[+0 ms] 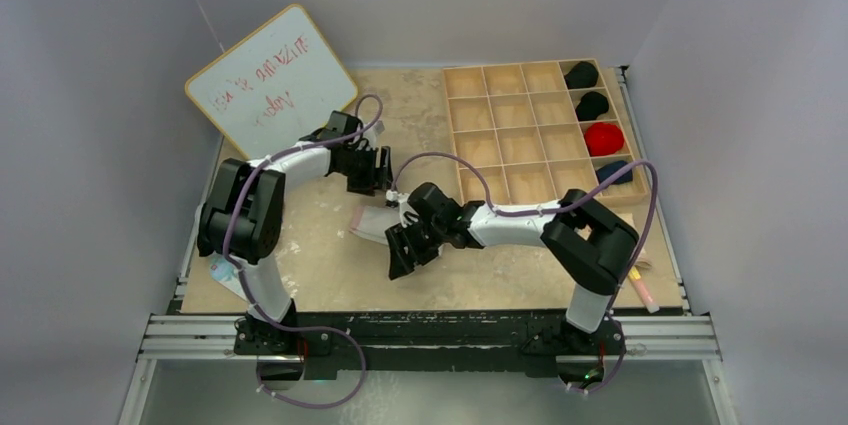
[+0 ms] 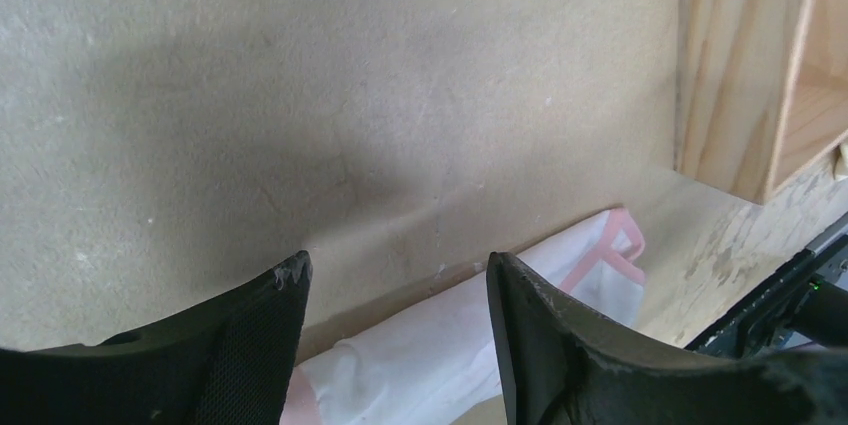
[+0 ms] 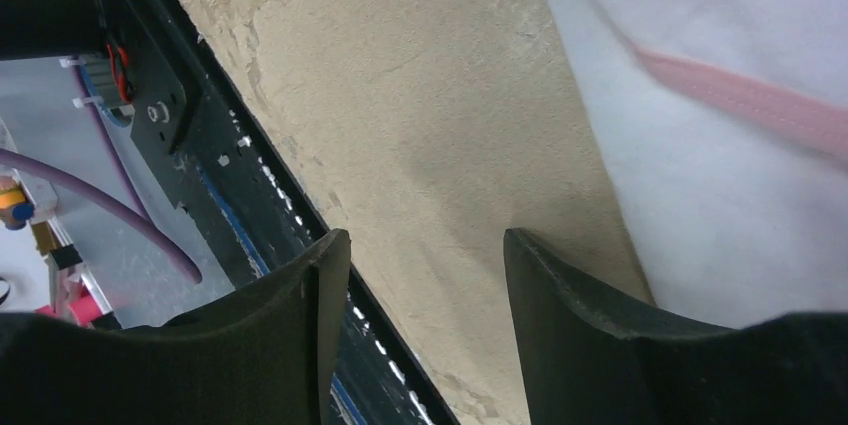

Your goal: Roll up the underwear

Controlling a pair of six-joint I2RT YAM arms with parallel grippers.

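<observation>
A flat folded white garment with pink bands [image 1: 368, 225] lies on the table [image 1: 330, 265], partly hidden by my right arm in the top view. My left gripper [image 1: 380, 167] is open above and behind it; the left wrist view shows the cloth [image 2: 410, 365] beneath and beyond the fingers. My right gripper [image 1: 405, 253] is open low over the table at the cloth's front edge; in the right wrist view the cloth [image 3: 730, 195] lies to the right, with bare table between the fingertips.
A wooden compartment box [image 1: 510, 115] at the back right holds dark and red rolled items. A whiteboard [image 1: 270, 80] leans at the back left. The table's black front edge [image 3: 230, 125] is close to my right gripper.
</observation>
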